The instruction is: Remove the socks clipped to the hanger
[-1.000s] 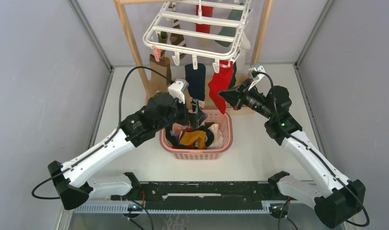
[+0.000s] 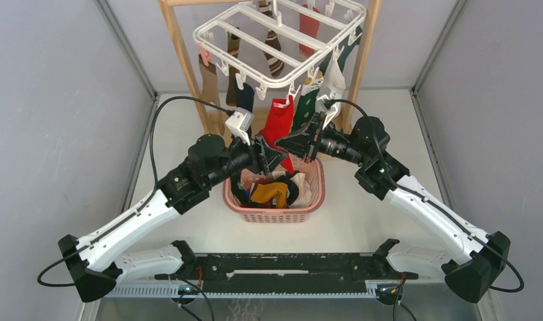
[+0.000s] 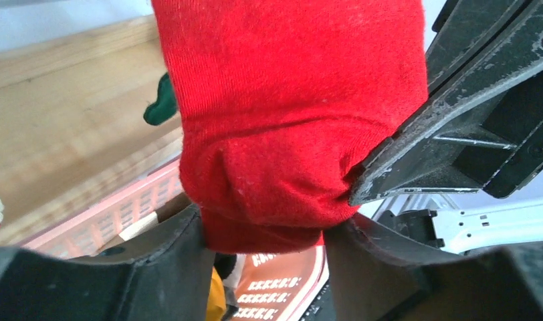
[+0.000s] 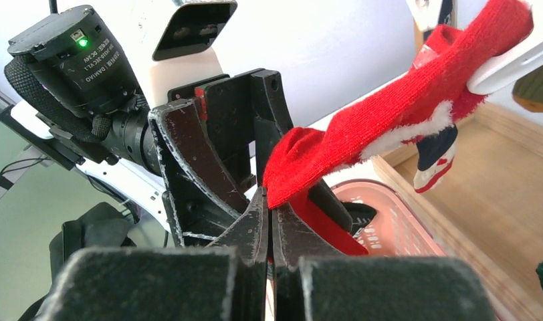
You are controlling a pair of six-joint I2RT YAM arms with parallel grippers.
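The red sock point(image 2: 279, 124) hangs from a clip at the front of the white hanger point(image 2: 282, 83). My right gripper is shut at the sock's side, and the cloth draws into a fold at its fingertips. In the left wrist view the sock's lower part point(image 3: 275, 180) reaches down between the fingers of my left gripper, which stand apart with the basket showing through the gap. Seen from the top, the left gripper point(image 2: 277, 157) is in front of the sock's lower part, close to the right gripper point(image 2: 279, 144).
Below stands a pink basket point(image 2: 275, 210) with several socks inside. Other clipped socks hang around, among them a brown one point(image 2: 208, 87), a dark blue one point(image 2: 244, 97) and a green one point(image 2: 305, 107). Wooden posts point(image 2: 178, 53) frame the hanger.
The hanger has turned, and the red sock has shifted left along with my right gripper. My left gripper has come up against the sock's lower part.
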